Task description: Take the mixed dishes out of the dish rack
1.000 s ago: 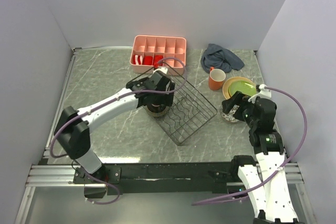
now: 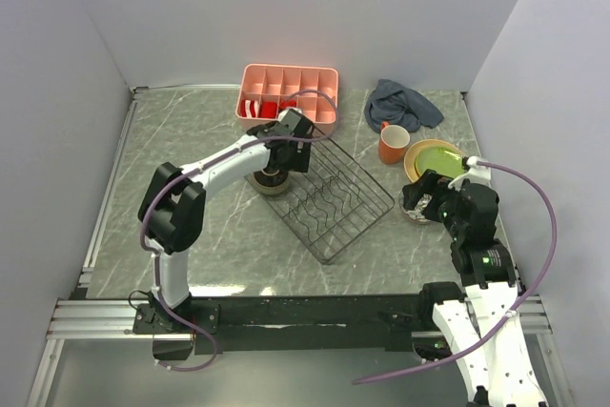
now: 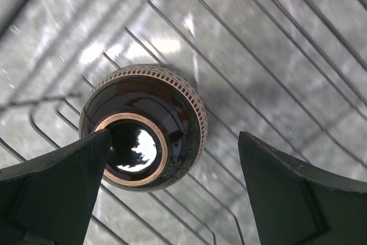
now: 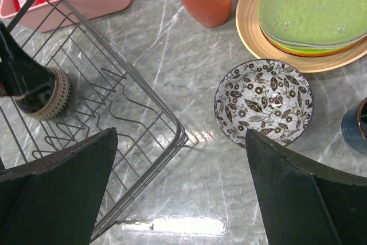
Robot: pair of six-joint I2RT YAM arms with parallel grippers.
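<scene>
A dark glossy bowl (image 3: 183,124) with a patterned brown band sits in the wire dish rack (image 2: 360,226), its round foot ring facing the left wrist camera. Over it my left gripper (image 2: 286,169) is open; in the left wrist view the left fingertip overlaps the bowl's edge, while the right finger stands clear of it. Whether that fingertip touches the bowl, I cannot tell. My right gripper (image 2: 426,199) is open and empty above the floral bowl (image 4: 264,101) on the counter. Beyond that lie a tan plate (image 4: 248,21) carrying green dishes (image 4: 315,7) and an orange mug (image 2: 392,146).
At the back stands a pink divided bin (image 2: 291,78) with red items in it. A grey-blue cloth (image 2: 396,107) lies behind the mug. A dark blue cup (image 4: 352,127) is at the right wrist view's edge. Counter (image 2: 243,254) left and front of the rack is clear.
My left arm has shifted back and left over the rack, and the dark bowl now appears slightly farther left and back. Over the last second my right arm has barely moved.
</scene>
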